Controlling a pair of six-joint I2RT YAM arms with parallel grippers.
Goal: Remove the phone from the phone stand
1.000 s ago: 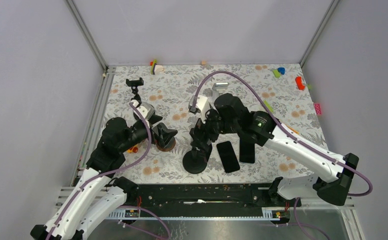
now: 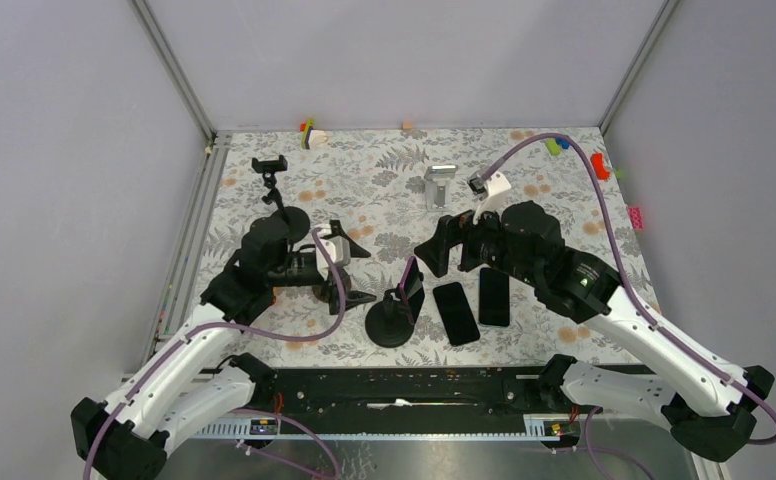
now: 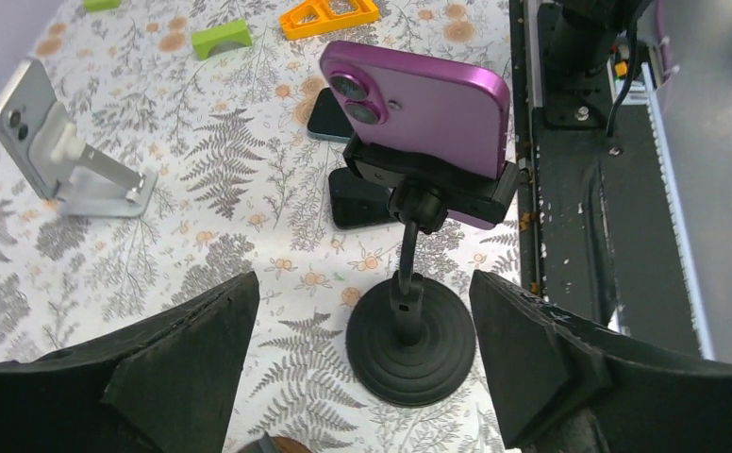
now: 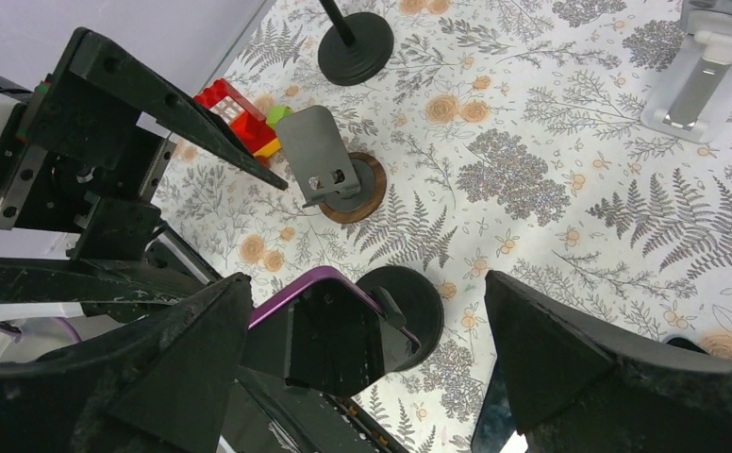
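A purple phone rests in the cradle of a black stand with a round base; its back faces the left wrist camera. From the other side, the right wrist view shows its dark screen, partly covered by my right finger. My left gripper is open just left of that stand, its fingers spread wide and nothing between them. Behind and right of the phone, my right gripper is also open and empty, with clear space between phone and fingertips in the left wrist view hidden from sight.
Two dark phones lie flat right of the stand. A white stand stands farther back, a black one at back left. A wooden-based stand is near my left gripper. Several toys lie along the edges.
My right gripper has drawn off the purple phone's stand, backward and to the right. The left gripper has come rightward to the stand, and its fingers have spread apart.
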